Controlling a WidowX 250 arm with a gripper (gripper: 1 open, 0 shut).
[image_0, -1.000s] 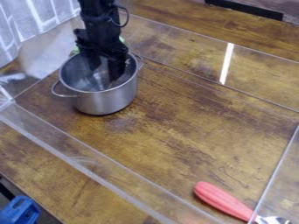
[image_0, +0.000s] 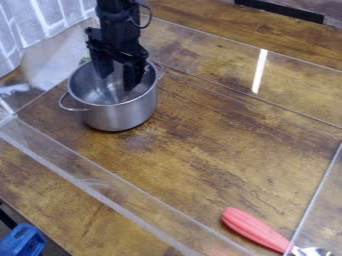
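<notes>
A steel pot (image_0: 120, 113) with loop handles stands on the wooden table at the upper left. My black gripper (image_0: 118, 62) hangs over it from the top, its lower parts over the pot's mouth. Whether its fingers are open or shut, or hold anything, I cannot tell against the dark interior. A small green thing, partly hidden, is behind the pot.
A red-handled utensil (image_0: 257, 228) lies at the front right. A blue object (image_0: 19, 241) is at the lower left corner. Pale translucent material (image_0: 38, 60) lines the left side. The middle and right of the wooden table (image_0: 234, 140) are otherwise clear.
My gripper has shifted slightly up and right over the pot. The pot has stayed in place.
</notes>
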